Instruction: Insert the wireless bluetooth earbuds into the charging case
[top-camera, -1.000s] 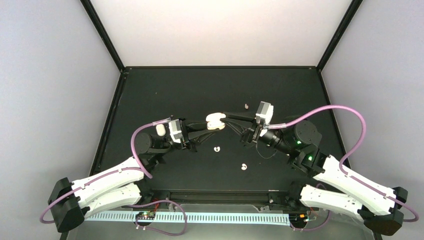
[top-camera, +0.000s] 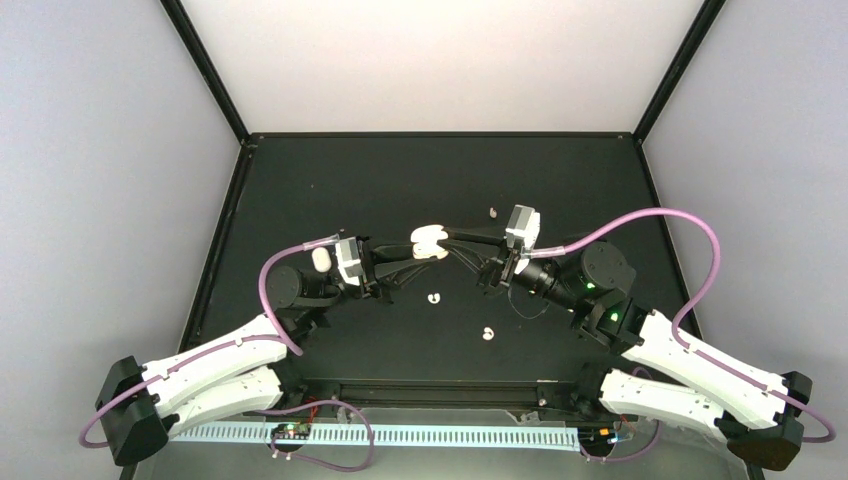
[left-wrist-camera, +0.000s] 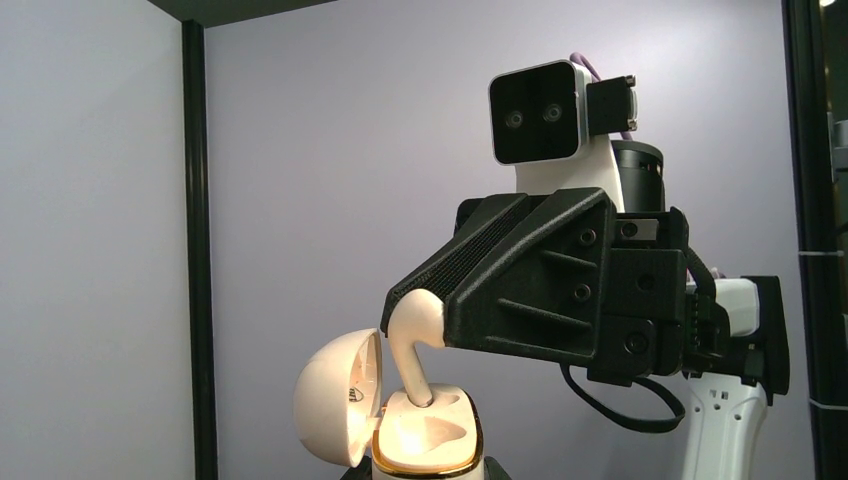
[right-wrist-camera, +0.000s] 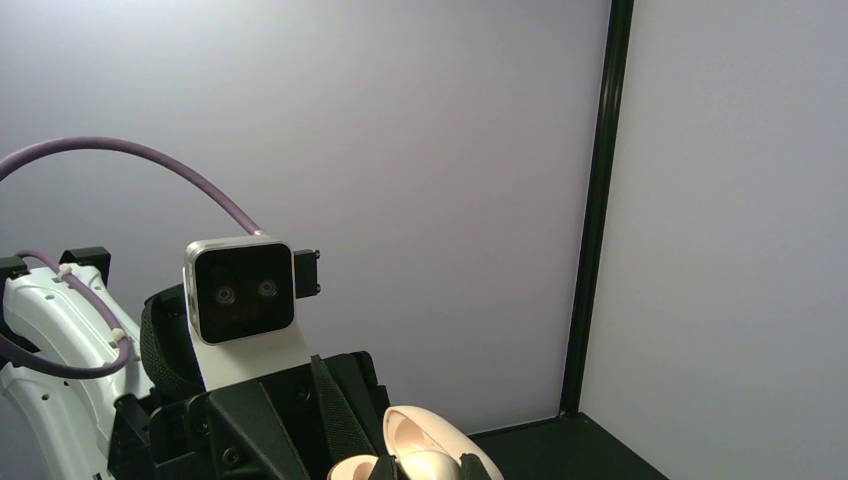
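Observation:
My left gripper (top-camera: 422, 258) is shut on the white charging case (top-camera: 430, 251), held in the air at the centre with its lid open. In the left wrist view the lid (left-wrist-camera: 328, 395) tilts left of the gold-rimmed body (left-wrist-camera: 425, 445). My right gripper (top-camera: 447, 234) is shut on a white earbud (left-wrist-camera: 416, 330), whose stem stands in one well of the case; the other well looks empty. In the right wrist view the lid (right-wrist-camera: 430, 432) shows at the bottom, partly cut off.
Several loose earbuds lie on the black mat: one (top-camera: 434, 298) below the case, another (top-camera: 488, 334) nearer the front, a third (top-camera: 493, 212) toward the back. A white object (top-camera: 321, 259) shows by the left wrist. The back of the mat is clear but for the one small earbud.
The right arm and gripper have shifted slightly to the left over the last second. The left arm and the case have not visibly moved.

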